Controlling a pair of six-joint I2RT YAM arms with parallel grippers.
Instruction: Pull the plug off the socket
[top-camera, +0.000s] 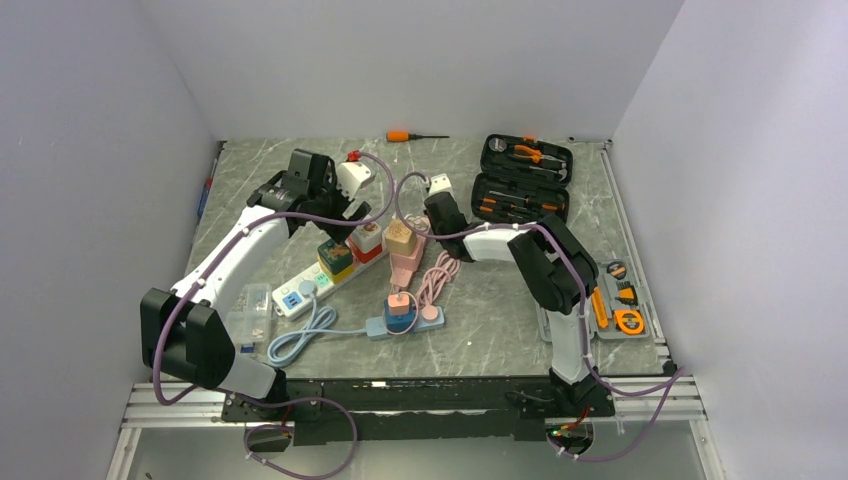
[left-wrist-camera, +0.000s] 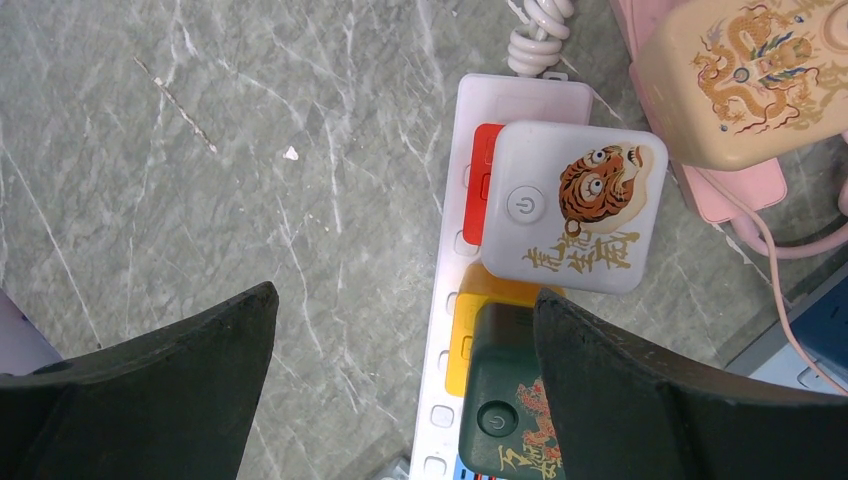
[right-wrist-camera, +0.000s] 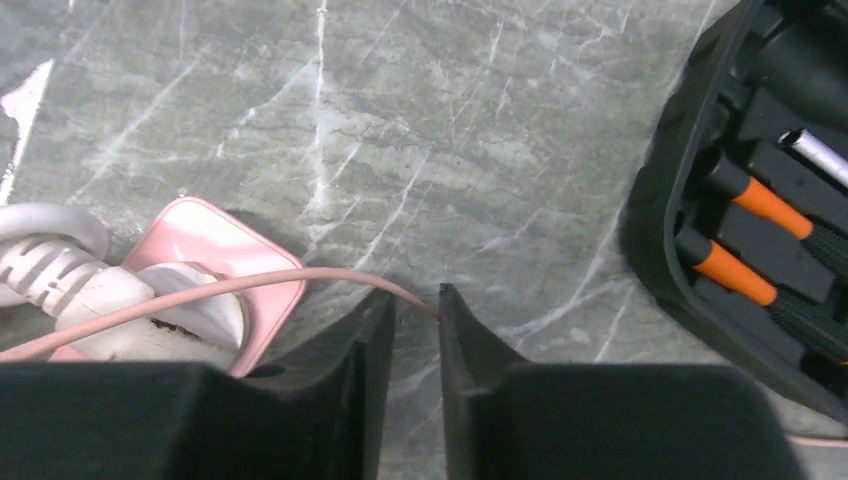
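Note:
The pink power strip (top-camera: 405, 262) lies mid-table, carrying a beige cube adapter (top-camera: 399, 236). At its far end a white plug (right-wrist-camera: 120, 315) with a coiled white cord sits on the pink body (right-wrist-camera: 210, 230), a thin pink cable crossing it. My right gripper hangs just beside that end, fingers part open and close together, nothing clearly held. My left gripper stands open above the white strip (left-wrist-camera: 445, 330), which holds a tiger adapter (left-wrist-camera: 570, 205) and a green one (left-wrist-camera: 500, 380).
A black tool case (top-camera: 523, 200) is at the back right, a grey tool tray (top-camera: 625, 334) at the right. A blue strip (top-camera: 377, 330) and cords lie in front. An orange screwdriver (top-camera: 400, 136) lies at the back.

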